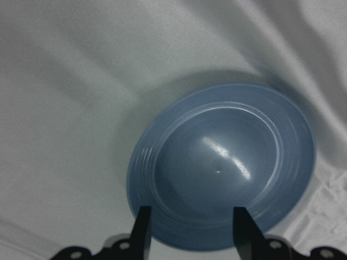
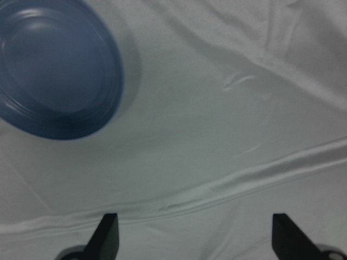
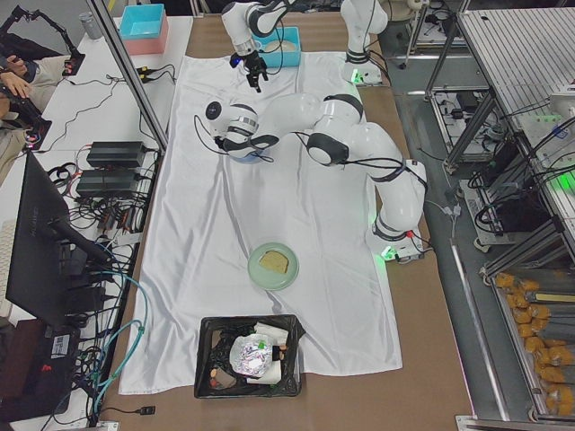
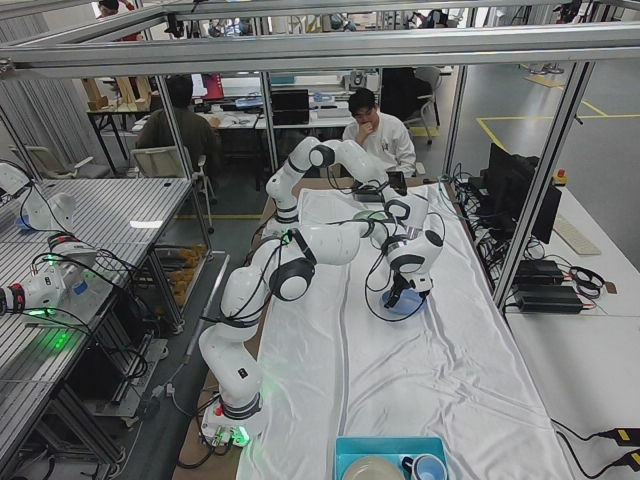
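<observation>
A blue plate (image 1: 217, 157) lies on the white cloth; in the camera left view it is mostly hidden under the arms. In the left wrist view my left gripper is open, its fingertips above the plate's near rim with nothing between them. In the right wrist view the plate (image 2: 57, 67) sits off to the upper left of my right gripper, which stands open over bare cloth.
A green plate (image 3: 260, 278) with a bread-like slice lies on the near half of the cloth. A black bin (image 3: 205, 350) of items stands in front of it. A blue tray (image 4: 390, 445) with dishes sits at the far end.
</observation>
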